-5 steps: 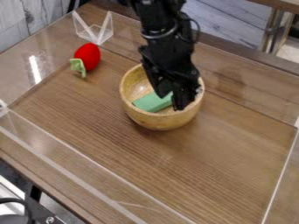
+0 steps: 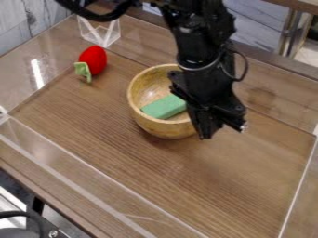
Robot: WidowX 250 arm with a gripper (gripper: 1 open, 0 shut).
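My black gripper hangs low over the right side of a yellow bowl, its tip near the bowl's right rim. The fingers look close together, with nothing visible between them, though dark parts make this hard to see. A green block lies inside the bowl, partly hidden behind the arm.
A red object with a green top lies at the upper left, near a clear plastic stand. The wooden table is clear in front and to the right. Black cable shows at the lower left.
The arm and gripper have moved toward the front and right, from over the bowl to its right rim. The green block remains in the bowl.
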